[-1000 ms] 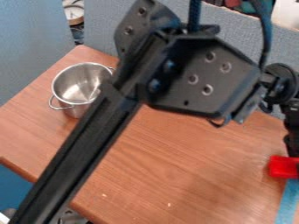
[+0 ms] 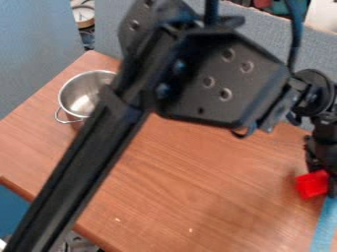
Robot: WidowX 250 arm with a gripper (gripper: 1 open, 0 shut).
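At the right edge of the wooden table, my gripper [image 2: 324, 167] points down at a red object [image 2: 310, 184], which is at its tip and partly covered by it. The fingers are dark and mostly out of clear sight, so their hold on the red object is hard to make out. A steel pot [image 2: 82, 96] with side handles stands at the upper left of the table, its right part hidden behind my arm.
A light blue strip [image 2: 325, 226] runs down the right edge below the red object. Grey padded walls [image 2: 39, 39] border the table at back and left. The middle and lower middle of the table [image 2: 198, 197] are clear, beneath my arm.
My arm has shifted slightly, now covering more of the pot. The red object and the gripper have moved a little leftward and up since a second ago.
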